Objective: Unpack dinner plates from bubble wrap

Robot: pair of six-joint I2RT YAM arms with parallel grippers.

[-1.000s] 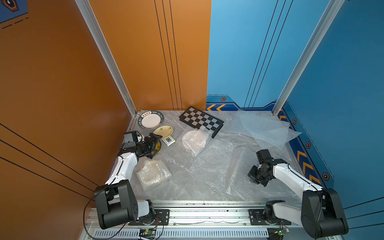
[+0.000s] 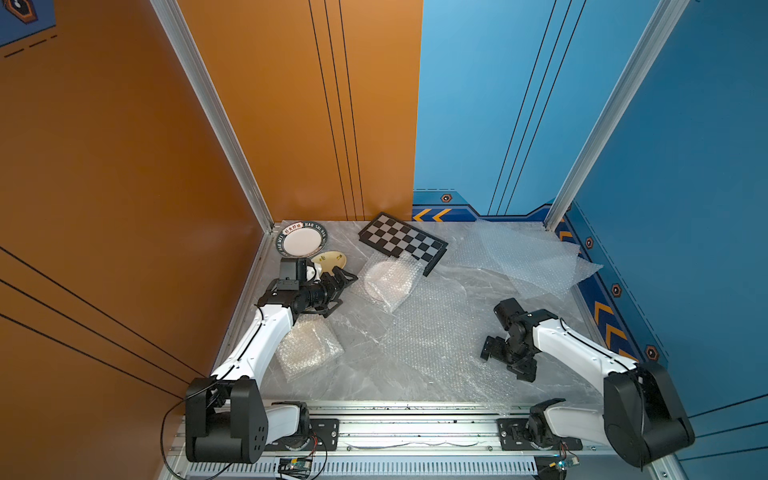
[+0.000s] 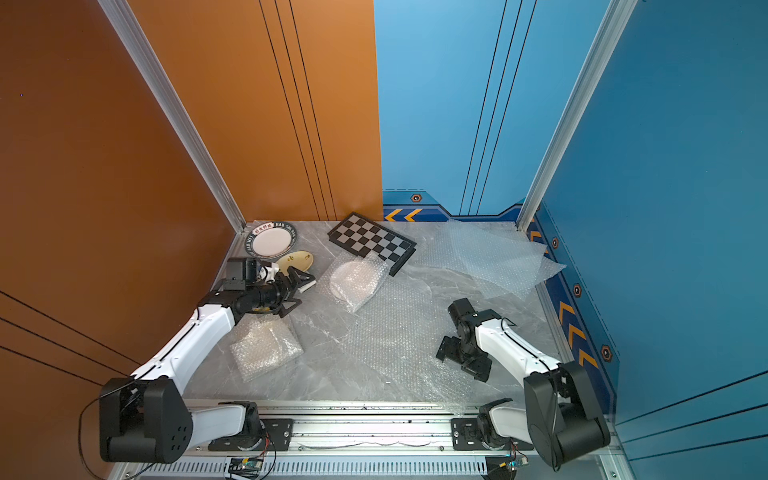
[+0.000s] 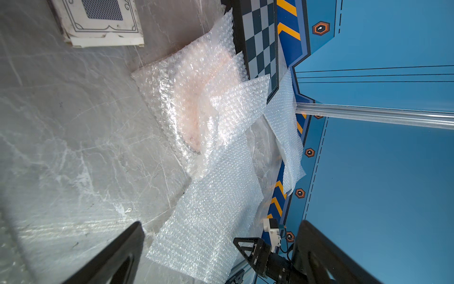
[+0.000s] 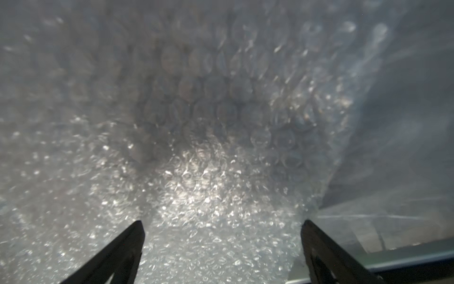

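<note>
A plate in bubble wrap (image 2: 389, 280) lies mid-table, its pale disc showing through the film. Another bubble-wrapped bundle (image 2: 308, 348) rests at the front left, partly under the left arm. Two bare plates sit at the back left: one white with a dark patterned rim (image 2: 302, 240), one yellow (image 3: 297, 261) partly covered by my arm. My left gripper (image 2: 342, 292) is open and empty, above the table just left of the wrapped plate. Open too, my right gripper (image 2: 505, 360) is low over a loose bubble-wrap sheet (image 5: 212, 179), nothing held between its fingers.
A checkered board (image 2: 400, 240) lies at the back, touching the wrapped plate's film. More loose bubble wrap (image 2: 524, 256) is spread at the back right. A small card box (image 4: 101, 23) lies near the left gripper. Bare table shows at front centre-left.
My left gripper has moved right, towards the wrapped plate. The right gripper has opened and shifted left and towards the front. The loose sheet's raised right part now lies flatter.
</note>
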